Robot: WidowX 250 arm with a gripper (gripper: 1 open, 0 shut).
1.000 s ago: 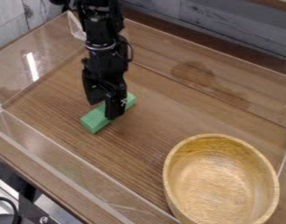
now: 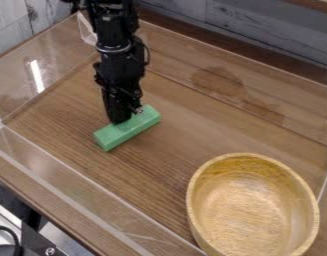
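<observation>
A green flat rectangular block (image 2: pixel 126 128) lies at an angle on the wooden table. The black gripper (image 2: pixel 123 108) reaches down from the top to the block's upper-left side, its fingertips at or just over it. Whether the fingers are closed on the block is hard to make out.
A large pale yellow oval container (image 2: pixel 253 205) sits at the front right. The middle and back right of the wooden table (image 2: pixel 233 100) are clear. A dark gap with cables shows at the lower left, beyond the table's edge.
The gripper has shifted slightly up and toward the back of the block. The green block shows more of its top and lies in about the same place.
</observation>
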